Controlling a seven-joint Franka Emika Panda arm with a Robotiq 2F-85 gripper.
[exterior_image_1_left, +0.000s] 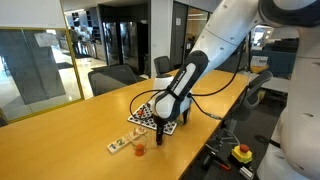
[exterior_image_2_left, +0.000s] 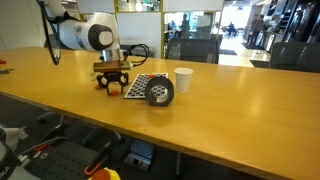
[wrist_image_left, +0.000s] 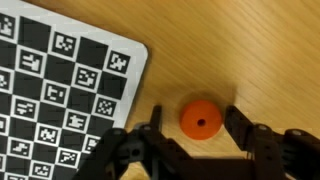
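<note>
A small round orange piece (wrist_image_left: 201, 120) with a dark dot at its centre lies on the wooden table in the wrist view. My gripper is open above it, one finger on either side, and gaps show between the piece and both fingertips. In exterior view 1 the gripper (exterior_image_1_left: 160, 140) points down close to the tabletop, hiding most of what is beneath it. From the other side, the gripper (exterior_image_2_left: 113, 84) is right over an orange piece (exterior_image_2_left: 113, 93). Whether the fingers touch the table cannot be told.
A black-and-white marker board (wrist_image_left: 118, 62) lies left of the gripper in the wrist view. Another orange object (exterior_image_1_left: 140, 150) and a pale block (exterior_image_1_left: 122, 144) sit nearby. A black ring (exterior_image_2_left: 160, 91) and white cup (exterior_image_2_left: 183, 78) stand beyond the board. Much of the table is clear.
</note>
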